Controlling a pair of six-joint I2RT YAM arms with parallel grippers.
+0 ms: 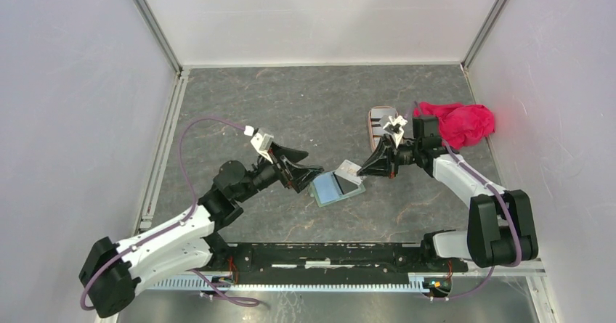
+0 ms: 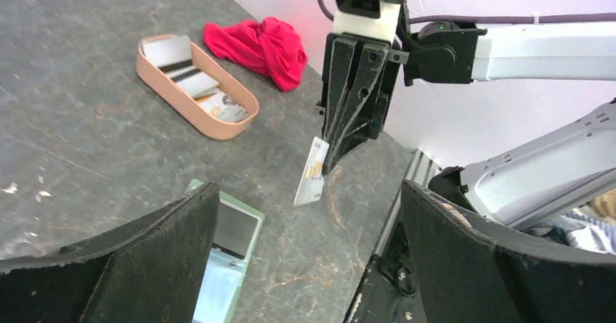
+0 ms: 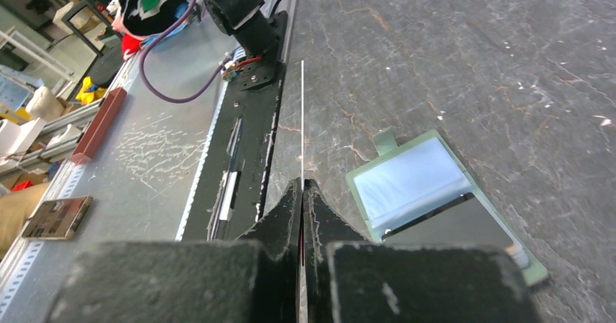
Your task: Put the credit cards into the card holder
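Observation:
A thin white card (image 2: 311, 173) is pinched in my right gripper, which is shut on its edge; from the right wrist the card (image 3: 302, 120) appears edge-on. Below and beside it, apart from the card, the green-edged card holder (image 3: 361, 185) lies spread on the table, with a pale blue panel and a dark pocket. My left gripper stands wide open with nothing between its fingers, just left of the holder (image 1: 314, 194) in the top view. More cards (image 2: 221, 107) lie in a pink tray (image 2: 165, 95) behind my right arm.
The red cloth (image 1: 465, 123) is bunched at the right, near the side wall. My right arm partly covers the tray in the top view. Bare table (image 1: 269, 98) stretches across the back and left.

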